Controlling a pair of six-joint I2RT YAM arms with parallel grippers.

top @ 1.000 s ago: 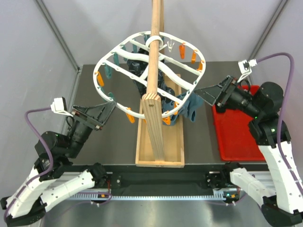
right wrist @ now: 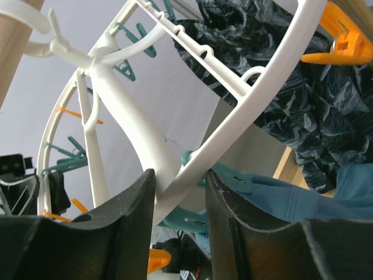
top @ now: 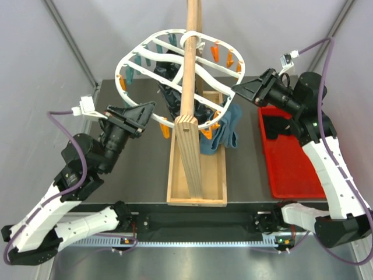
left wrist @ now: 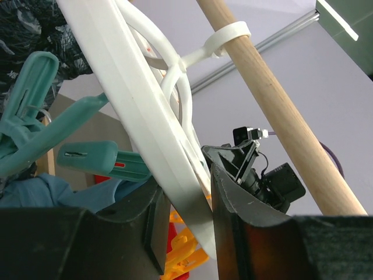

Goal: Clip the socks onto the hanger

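The white oval hanger (top: 146, 69) hangs by its hook from a wooden bar, with orange and teal clips around its rim. My left gripper (top: 152, 109) is at the rim's near left; in the left wrist view the white rim (left wrist: 152, 137) passes between its parted fingers. At the right edge, my right gripper (top: 235, 90) has parted fingers too, with the rim (right wrist: 201, 156) running between them. Whether either set of pads presses on the rim cannot be told. Small dark cloth (top: 275, 125), perhaps the socks, lies in the red tray (top: 297, 175).
A wooden stand with a bar (top: 190, 76) rises through the middle, on a shallow wooden box (top: 176, 178). Black crumpled material (top: 170, 96) and a blue cloth (top: 227, 129) sit beneath the hanger. Bare grey table (top: 128, 169) lies left of the box.
Both grippers have moved inward and up in the top view, and the right one now meets the rim. The hanger has shifted, its far side higher in the picture.
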